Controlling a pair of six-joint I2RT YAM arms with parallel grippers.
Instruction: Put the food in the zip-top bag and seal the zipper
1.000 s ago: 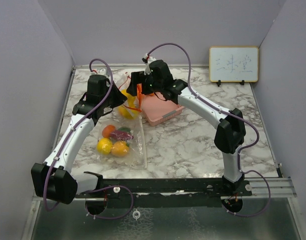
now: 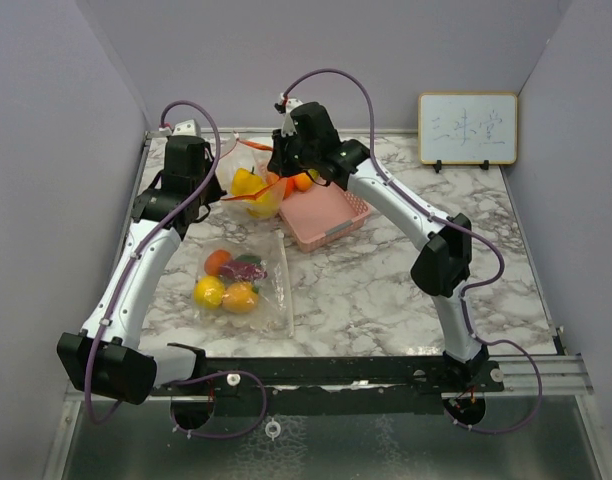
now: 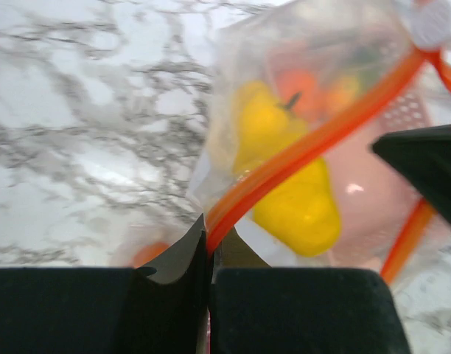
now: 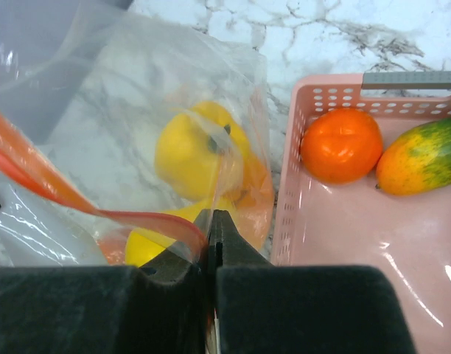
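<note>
The clear zip top bag [image 4: 107,110] has an orange zipper strip [image 3: 314,151] along its mouth, which stands spread between my grippers. Inside lie yellow foods: a yellow pepper [image 4: 185,158] and another yellow piece [image 4: 148,247] below it. On the left side of the mouth, my left gripper [image 2: 218,196] is shut on the strip, which runs up from between its fingertips. Toward the basket, my right gripper [image 2: 276,172] is shut on the strip's other side. Its fingertips [image 4: 229,240] partly cover the bag's edge.
Right of the bag stands a pink basket [image 2: 326,215], holding an orange round fruit [image 4: 341,146] and a green-orange fruit [image 4: 424,158]. A filled clear bag [image 2: 241,285] lies flat in front. The table's right side is clear; a whiteboard [image 2: 468,128] stands at the back.
My left gripper has moved left and toward the back; the right one has shifted slightly left and back. Between them the bag's mouth has spread wider.
</note>
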